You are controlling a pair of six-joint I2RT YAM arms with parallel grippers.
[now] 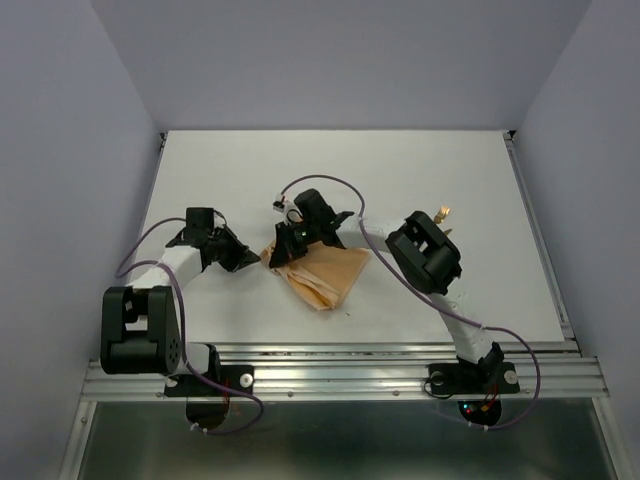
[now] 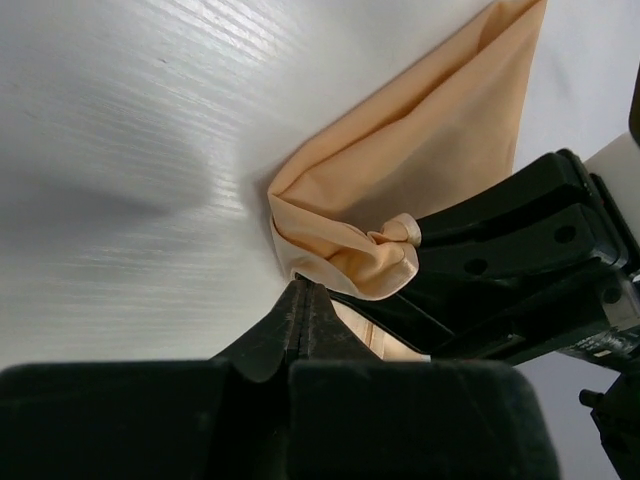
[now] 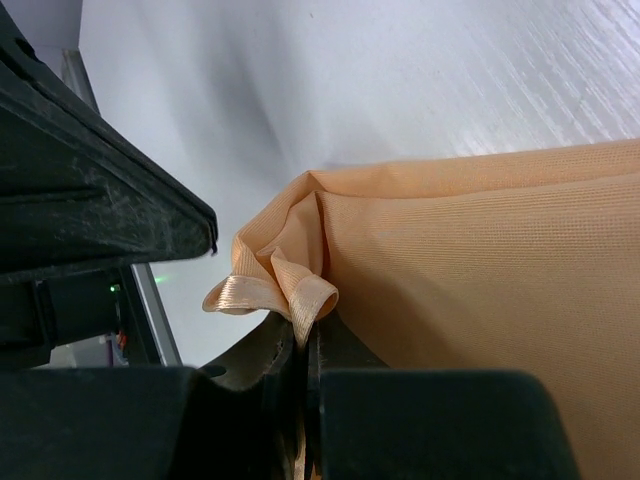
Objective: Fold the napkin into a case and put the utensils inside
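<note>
The peach napkin (image 1: 330, 275) lies partly folded in the middle of the table, with a long folded edge and a bunched corner. My right gripper (image 1: 280, 257) is shut on that bunched corner; in the right wrist view the cloth (image 3: 480, 280) gathers between its fingers. My left gripper (image 1: 255, 258) is shut, just left of the same corner; in the left wrist view its tips (image 2: 305, 290) meet by the napkin's hem, with no cloth clearly between them.
Gold utensils (image 1: 442, 214) lie at the right of the table, partly hidden by the right arm. The back of the white table (image 1: 330, 160) is clear.
</note>
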